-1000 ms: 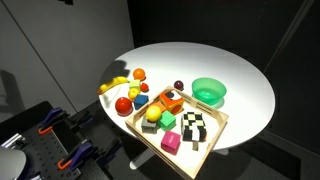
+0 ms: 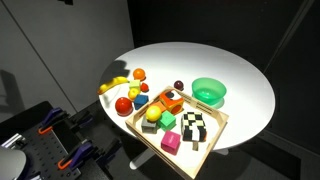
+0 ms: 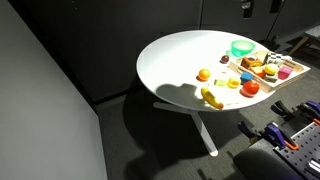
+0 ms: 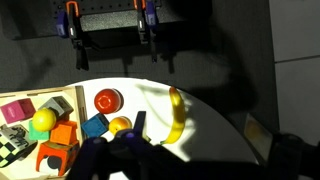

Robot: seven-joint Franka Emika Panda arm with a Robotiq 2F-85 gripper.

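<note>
In the wrist view, the two dark fingers of my gripper stand far apart along the bottom edge, blurred, with nothing between them. The tips of the fingers (image 3: 247,9) also show at the top of exterior view 2, high above the table and clear of every object. A yellow banana (image 2: 112,85) lies near the table's edge. Close to it are a red round fruit (image 2: 123,104), an orange (image 2: 139,74) and a blue block (image 2: 141,100). A shallow wooden tray (image 2: 186,158) holds a yellow ball (image 2: 154,114), a pink cube (image 2: 171,142) and a green cube (image 2: 167,120).
A green bowl (image 2: 209,92) sits behind the tray, with a dark red fruit (image 2: 179,85) to its left. Inside the tray is also a black-and-white checkered block (image 2: 193,127). The far part of the white table (image 3: 180,55) is bare.
</note>
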